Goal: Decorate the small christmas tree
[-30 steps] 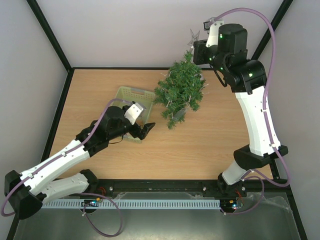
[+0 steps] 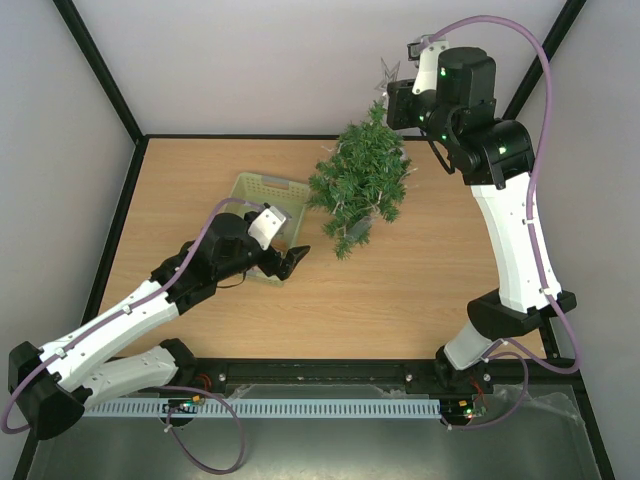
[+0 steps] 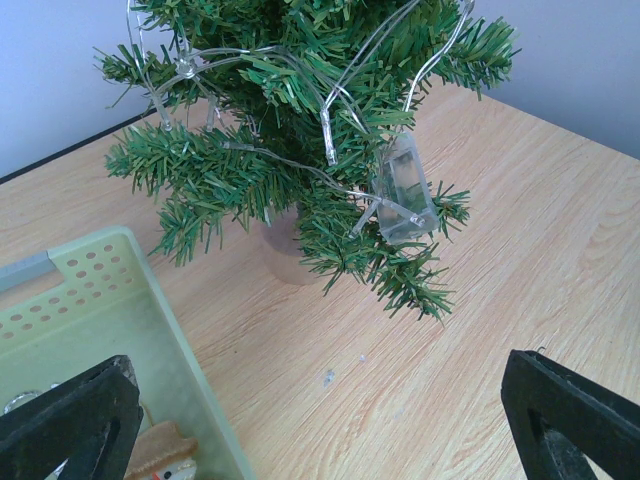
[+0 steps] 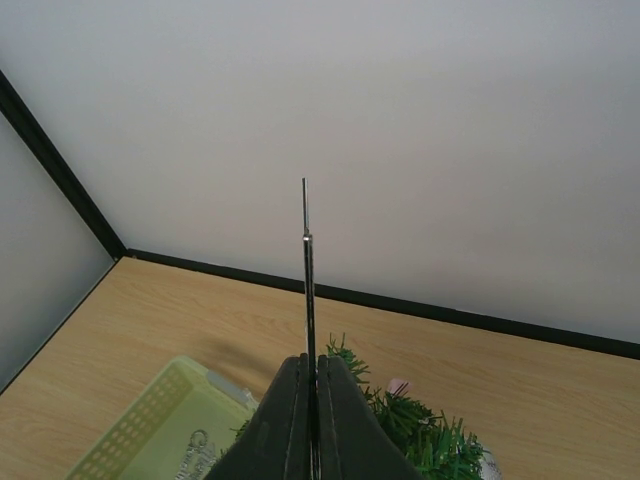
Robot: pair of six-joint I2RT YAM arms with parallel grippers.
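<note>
The small green tree [image 2: 355, 185] stands on the table, with clear light wires and a battery case [image 3: 404, 190] among its branches. A silver star [image 2: 389, 75] shows at its top beside my right gripper [image 2: 398, 105]. That gripper is shut; the thin silver star is held between its fingertips. My left gripper [image 2: 285, 260] is open over the edge of the pale green basket [image 3: 140, 320], facing the tree. Small ornaments [image 3: 160, 455] lie in the basket, partly hidden by a finger.
Bare wooden table [image 2: 250, 320] lies in front of the basket and tree, and to both sides. Walls enclose the back and sides, the back wall close behind the tree.
</note>
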